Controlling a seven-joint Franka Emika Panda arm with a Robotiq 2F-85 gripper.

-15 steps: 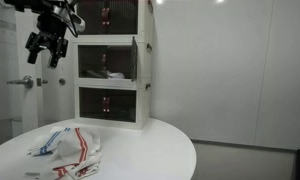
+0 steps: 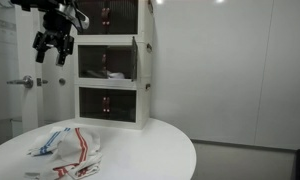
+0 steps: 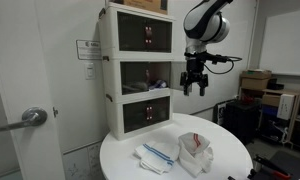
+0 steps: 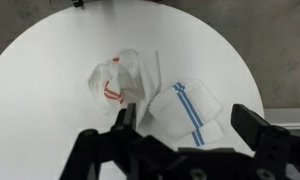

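Two white cloths lie on the round white table [image 2: 155,150]. The crumpled one with red stripes [image 4: 125,82] lies in a loose heap. Its neighbour, the cloth with blue stripes [image 4: 187,110], is flatter and folded. In exterior view 2, the red-striped cloth [image 3: 196,155] sits to the right of the blue-striped cloth [image 3: 155,157]. My gripper [image 3: 193,92] hangs high above the table, pointing down, open, and clear of both cloths. In exterior view 1, the gripper [image 2: 50,55] appears at the upper left with nothing between its spread fingers.
A white cabinet [image 2: 143,100] with stacked dark-fronted compartments stands at the table's back. Something pale [image 2: 115,75] is inside its middle compartment. A door with a handle [image 3: 30,118] is at the left in exterior view 2. Much of the tabletop is bare.
My gripper has shifted slightly to the right in exterior view 1, still open. The cloths and the cabinet look unmoved.
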